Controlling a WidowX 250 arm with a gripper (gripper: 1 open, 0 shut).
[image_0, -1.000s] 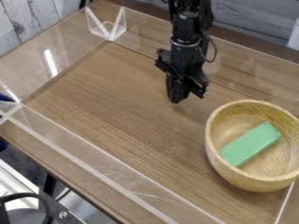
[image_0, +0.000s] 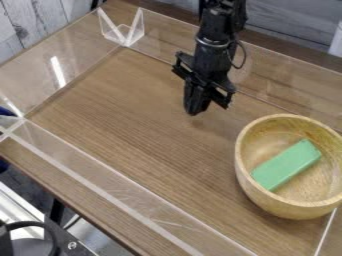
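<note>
The black robot arm hangs from the top centre over the wooden table, its gripper (image_0: 195, 98) low over the middle of the table. The gripper appears dark and small; whether anything sits between its fingers is hard to make out. A pale round bowl (image_0: 254, 145) at the lower right holds a green block (image_0: 286, 165).
A clear plastic piece (image_0: 122, 28) stands at the upper left. A dark object (image_0: 30, 240) lies at the bottom-left corner. The middle and left of the wooden table (image_0: 127, 130) are clear.
The arm's pose has shifted slightly over the last second, with the gripper staying over the middle of the table. The bowl and green block have not moved.
</note>
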